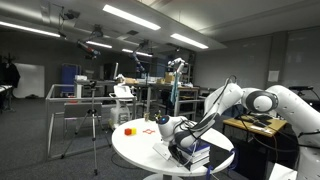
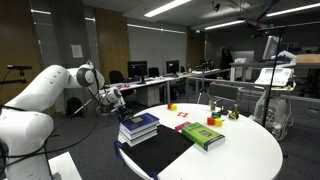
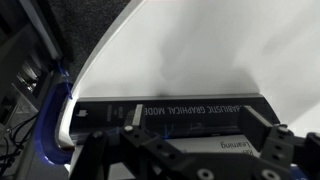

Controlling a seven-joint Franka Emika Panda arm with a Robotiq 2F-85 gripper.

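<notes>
A stack of books (image 2: 138, 130) sits on the near left part of the round white table. In the wrist view, a black book spine (image 3: 170, 115) with white lettering ending in "GRAPHICAL MODEL" runs across the picture, and a pale spine marked "Learning" shows beside it. My gripper is over these spines with its two fingers wide apart. It looks open, and I see nothing clamped between the fingers. In exterior view 2 the gripper is at the left side of the stack, small and partly hidden; in exterior view 1 the arm reaches down to the books.
A thick green book (image 2: 203, 137) lies right of the stack, beyond a dark patch (image 2: 160, 150) on the table. Small red and yellow items (image 2: 214, 122) and several other small objects stand farther back. The table's right side (image 2: 250, 150) is bare. A tripod (image 1: 94, 120) stands beyond the table.
</notes>
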